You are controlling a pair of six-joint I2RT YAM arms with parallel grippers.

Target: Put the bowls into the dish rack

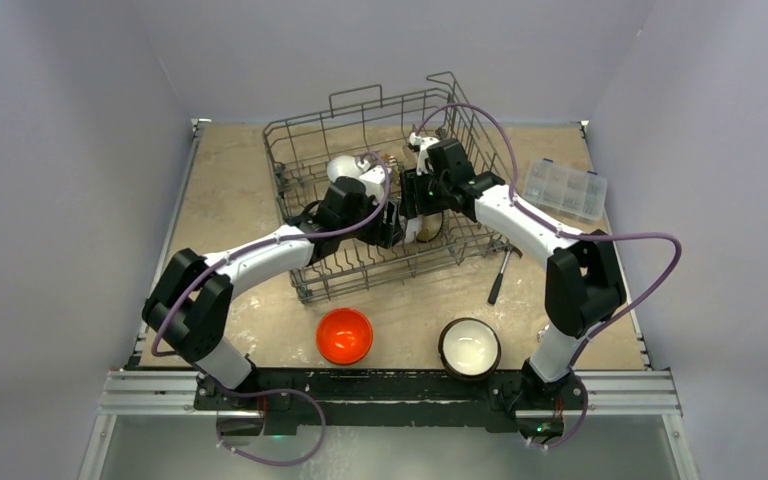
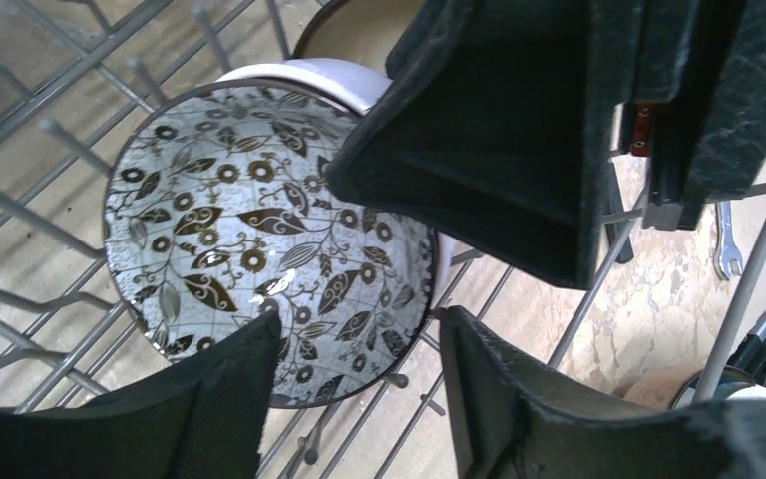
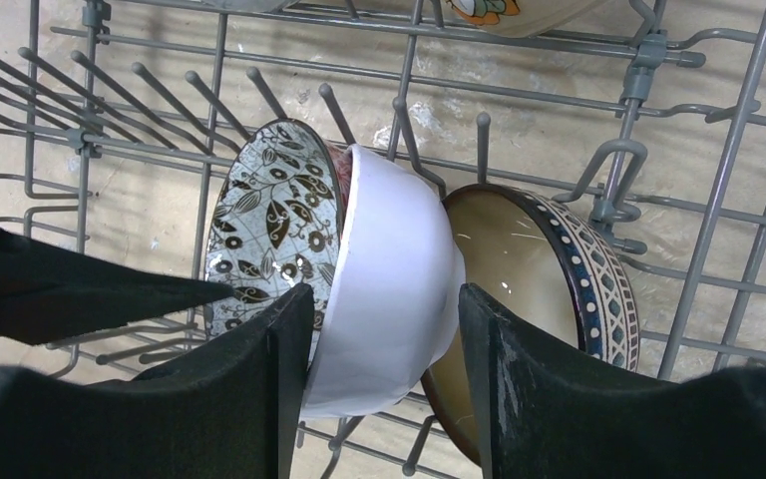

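In the wire dish rack point(image 1: 330, 290), a floral patterned bowl point(image 2: 239, 239) stands tilted among the tines, beside a white bowl point(image 3: 389, 279) and a tan bowl with a patterned rim point(image 3: 504, 279). My right gripper is shut on the white bowl. My left gripper hovers at the floral bowl, its fingers apart with nothing clearly between them; the right gripper looms above it in the left wrist view. An orange bowl point(image 1: 344, 336) and a cream bowl with dark rim point(image 1: 468, 348) rest on the worktop in front of the rack.
More dishes sit at the rack's back, partly hidden by the arms. A clear plastic box point(image 1: 565, 190) lies right of the rack, with a dark-handled tool point(image 1: 496, 285) near its front right corner. The worktop's left side is clear.
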